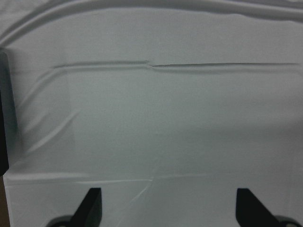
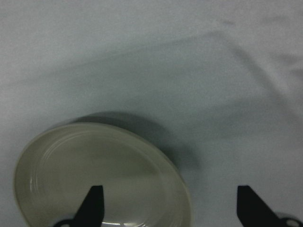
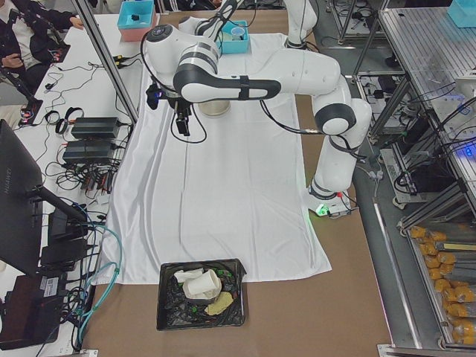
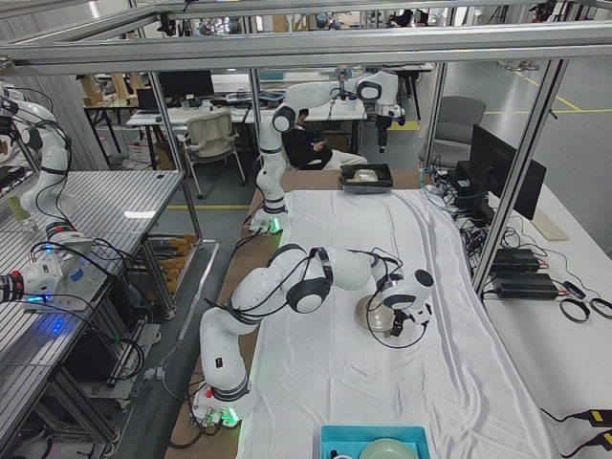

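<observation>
A shallow pale bowl (image 2: 94, 165) (image 4: 368, 311) lies on the white cloth (image 3: 223, 193) (image 1: 156, 118). My right gripper (image 4: 411, 320) is open above it; one finger is over the bowl, the other over cloth to the right of it in the right wrist view. My left gripper (image 3: 182, 126) hangs open high over bare cloth, nothing between its fingers.
A black bin (image 3: 167, 305) with white cups and a yellow item stands at one end, a blue tray (image 4: 335, 435) with dishes at the other. A monitor and cables line one side; a metal bench stands beyond the other.
</observation>
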